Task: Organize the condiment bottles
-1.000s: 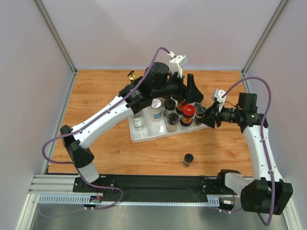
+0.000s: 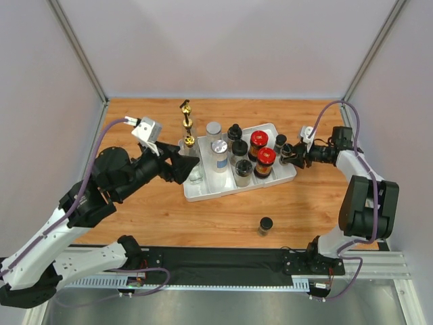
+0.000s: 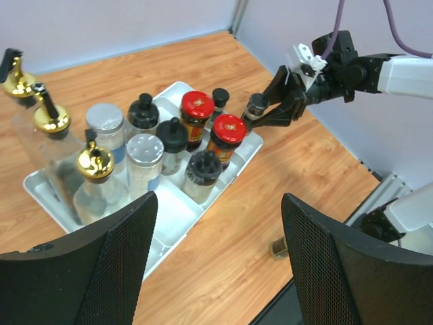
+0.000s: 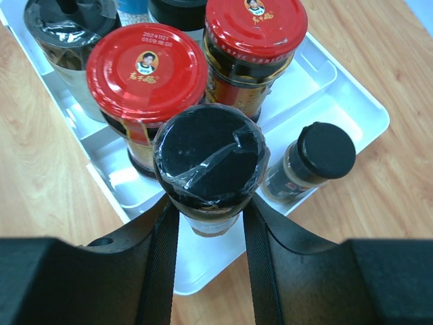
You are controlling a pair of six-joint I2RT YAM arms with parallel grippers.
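Note:
A white divided tray (image 2: 210,186) holds condiment bottles: gold-topped oil bottles, silver-lidded shakers, black-lidded jars and red-lidded jars (image 4: 145,74). My right gripper is shut on a small black-capped bottle (image 4: 210,159) at the tray's right end, beside another small black-capped bottle (image 4: 311,159). My left gripper (image 2: 181,166) hangs open above the left part of the tray; in its wrist view the fingers (image 3: 88,277) are apart with nothing between.
A lone small dark-capped bottle (image 2: 265,227) stands on the wooden table in front of the tray. The table is clear to the left, but not in front.
My left arm has drawn back leftward and toward the front from over the tray's middle, uncovering bottles there. My right gripper has moved slightly at the tray's right end.

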